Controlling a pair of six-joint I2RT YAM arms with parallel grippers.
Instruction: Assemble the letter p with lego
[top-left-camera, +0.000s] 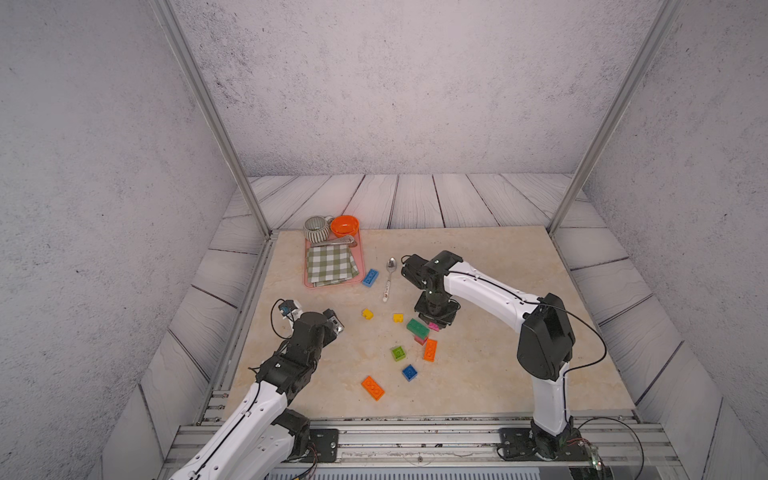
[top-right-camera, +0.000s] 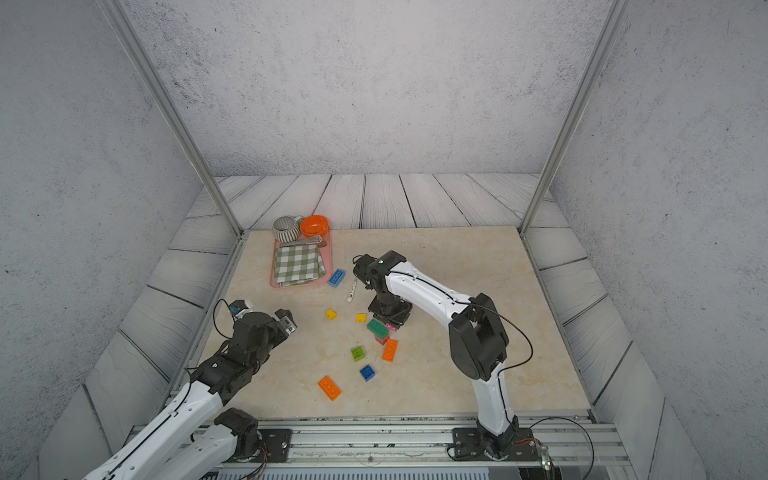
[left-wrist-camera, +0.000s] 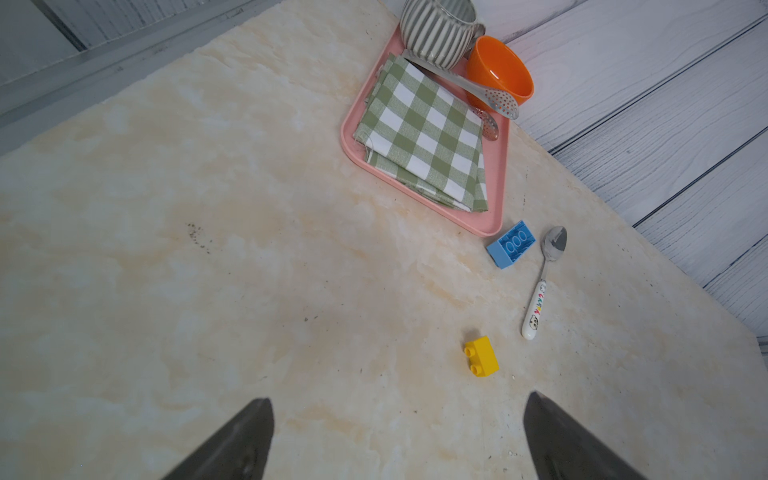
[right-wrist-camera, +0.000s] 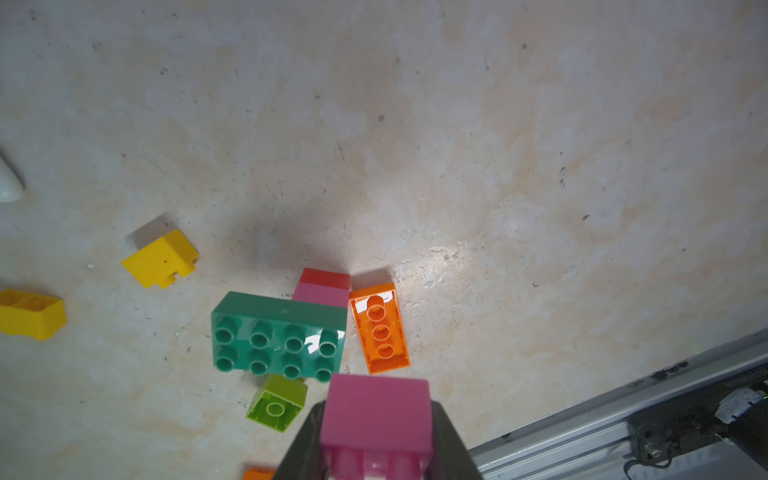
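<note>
My right gripper is shut on a pink brick (right-wrist-camera: 376, 412), held just beside a stack of a green brick (right-wrist-camera: 278, 324) over pink and red ones (right-wrist-camera: 320, 284) at mid-table. An orange brick (right-wrist-camera: 380, 328) touches or nearly touches the stack's right side; a lime brick (right-wrist-camera: 276, 400) lies below it, yellow bricks (right-wrist-camera: 160, 257) to its left. My left gripper is open and empty over the left of the table; ahead of it lie a yellow brick (left-wrist-camera: 483, 356) and a blue brick (left-wrist-camera: 509, 245). A dark blue brick (top-left-camera: 409, 373) and another orange brick (top-left-camera: 372, 388) lie near the front.
A pink tray (left-wrist-camera: 352, 148) with cloth, mug, bowl and utensils stands at the back left. A spoon (left-wrist-camera: 535, 308) lies beside it. The back right of the table (top-left-camera: 512, 256) is clear.
</note>
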